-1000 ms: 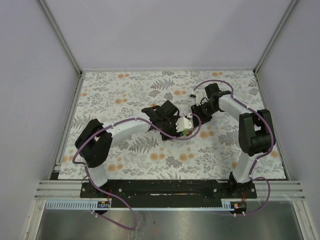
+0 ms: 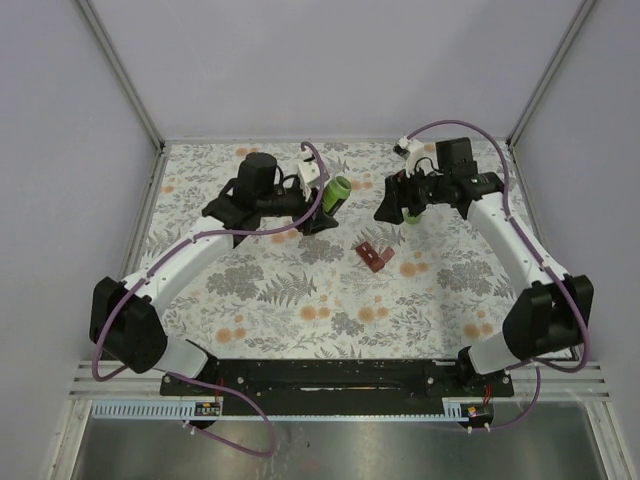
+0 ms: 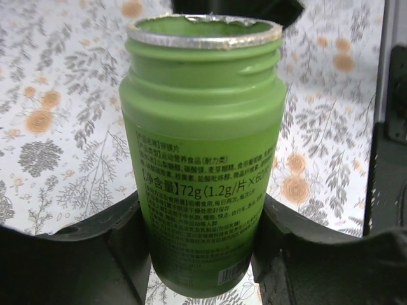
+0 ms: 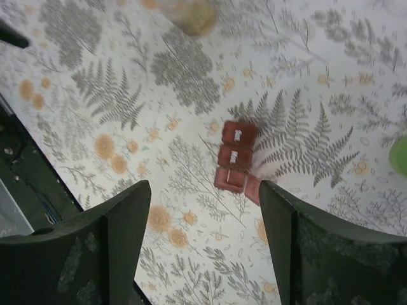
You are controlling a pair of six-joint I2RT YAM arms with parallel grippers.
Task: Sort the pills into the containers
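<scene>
The open green bottle [image 3: 203,121] is tilted in the top view, clear of the tabletop. My left gripper is shut on it, one finger on each side; its rim faces up in the left wrist view and its contents are hidden. A small dark-red pill box [image 4: 235,155] lies on the table, its end compartment showing open with a reddish flap [image 4: 253,189] beside it. Above the table and to the right of the bottle, my right gripper has its fingers apart with nothing between them.
A round green piece, perhaps the cap [image 4: 399,154], rests on the table near the right gripper. A blurred tan shape [image 4: 194,16] shows at the top of the right wrist view. Patterned tabletop [image 2: 250,320] is bare at the front and left.
My left gripper has moved up and left in the top view with the bottle, away from the pill box. My right gripper has risen much farther from the box, now uncovered.
</scene>
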